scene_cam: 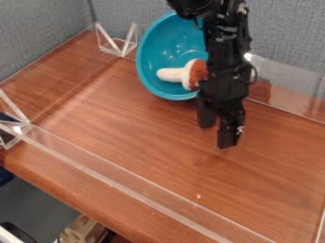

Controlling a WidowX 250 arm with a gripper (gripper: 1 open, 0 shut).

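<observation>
A black robot arm hangs from the top edge, its gripper [219,127] pointing down over the bare wooden table, just in front of a turquoise bowl [160,47]. The gripper is open, its two fingers apart, and nothing shows between them. Inside the bowl lies a white and orange-brown toy [176,74], partly hidden on its right side by the arm.
The wooden table [137,161] is clear in front and to the left. White brackets [112,42] stand at the table's back left and left edge. Clear panels run along the edges; grey padded walls close the back.
</observation>
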